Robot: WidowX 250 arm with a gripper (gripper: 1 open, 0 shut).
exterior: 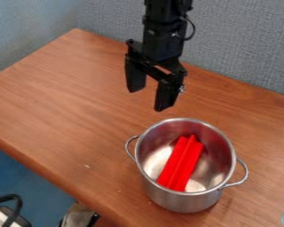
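A steel pot (186,195) with two handles stands on the wooden table at the lower right. Red elongated pieces (179,161) lie inside it, side by side. The black gripper (147,91) hangs above and behind the pot, its two fingers spread wide with nothing visible between them.
The wooden table (61,102) is clear on the left and behind the pot. A grey padded wall runs along the back. At the lower left, beyond the table edge, are a black cable and other small items.
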